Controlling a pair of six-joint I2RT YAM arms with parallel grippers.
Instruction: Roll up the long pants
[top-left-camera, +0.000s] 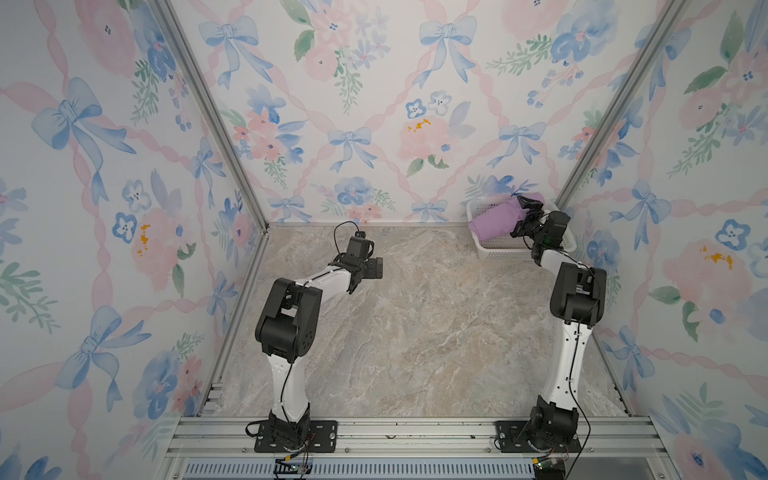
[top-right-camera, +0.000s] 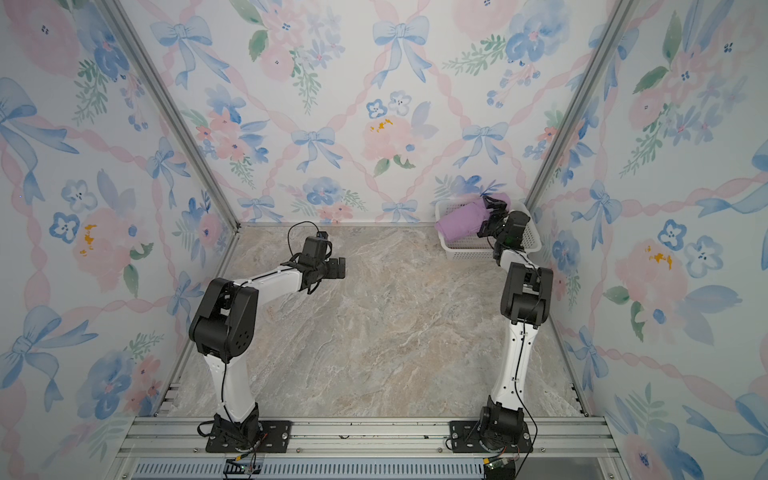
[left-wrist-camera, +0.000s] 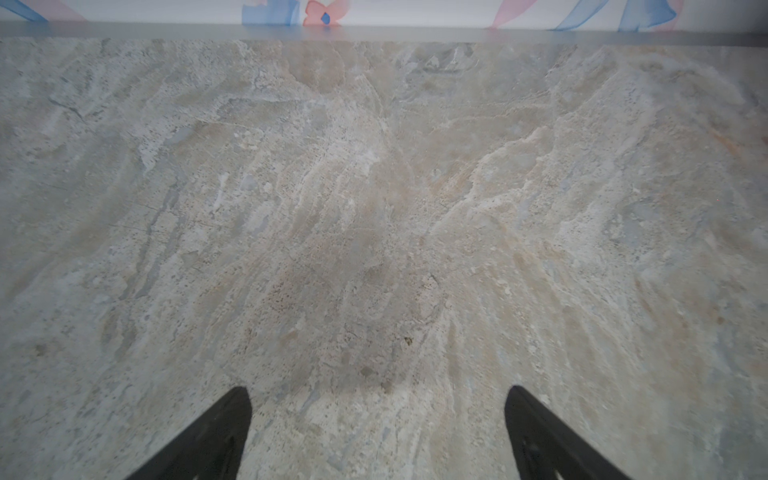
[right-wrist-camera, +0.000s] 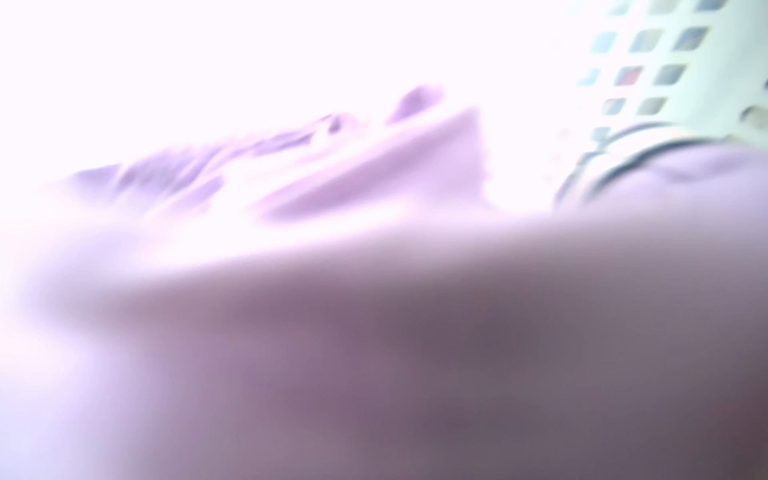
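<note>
A bundle of lilac fabric (top-left-camera: 492, 220) lies in the white perforated basket (top-left-camera: 500, 253) at the back right. My right gripper (top-left-camera: 520, 216) is open at the bundle's right part, down inside the basket; in the right wrist view the fabric (right-wrist-camera: 416, 336) fills the lower frame, blurred and overexposed. My left gripper stands open over bare marble floor at the left, with nothing between its fingers.
The marble table top (top-right-camera: 376, 336) is clear between the arms. Floral walls close in the back and both sides, and the basket sits close to the back right corner.
</note>
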